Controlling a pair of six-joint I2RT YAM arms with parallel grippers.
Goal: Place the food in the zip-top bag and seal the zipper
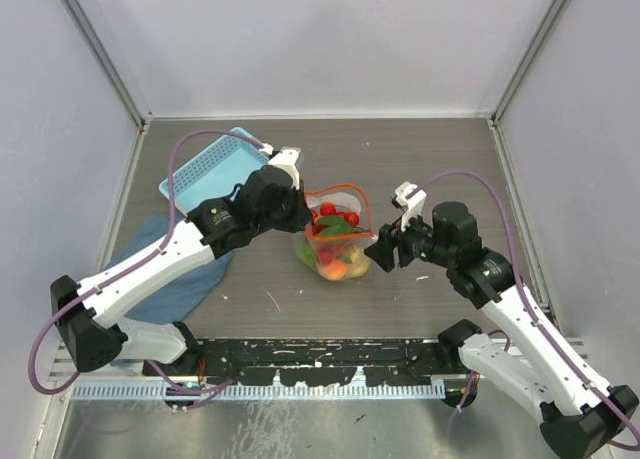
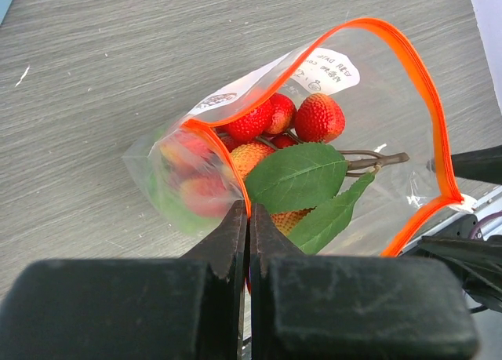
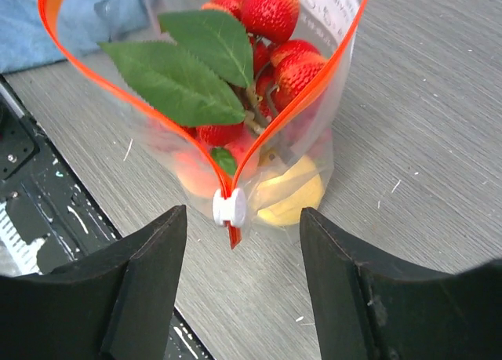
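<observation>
The clear zip top bag (image 1: 318,247) stands open-mouthed at mid-table, its rim edged in orange. Inside lie red strawberry-like fruits (image 2: 319,118), green leaves (image 2: 302,176) on a stem, and orange and yellow fruit (image 1: 345,266) lower down. My left gripper is shut on the bag's orange rim at its left side. On the right side, my right gripper stands open around the bag's corner, where the white zipper slider (image 3: 230,207) sits between its fingers without visible contact.
A light blue basket (image 1: 207,167) stands at the back left, behind my left arm. Blue cloth (image 1: 190,284) lies on the left of the table, under that arm. Bare wood shows at the back right and in front of the bag.
</observation>
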